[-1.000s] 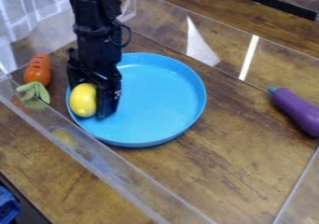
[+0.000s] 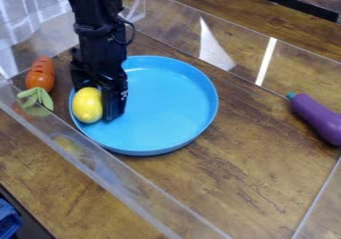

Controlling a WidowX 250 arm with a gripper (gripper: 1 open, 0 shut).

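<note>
A yellow oval object (image 2: 88,106) rests in the left part of a blue plate (image 2: 167,119). The black gripper (image 2: 102,96) reaches down over it from the top of the camera view, its fingertips at or just beside the yellow object. The fingers are dark and overlap, so whether they hold it is unclear.
An orange carrot (image 2: 42,75) with green leaves lies left of the plate. A purple eggplant (image 2: 316,120) lies at the right. Clear plastic edges border the wooden surface. The wood right and front of the plate is mostly bare.
The arm has shifted very slightly over the left side of the plate. The yellow object stays in about the same place.
</note>
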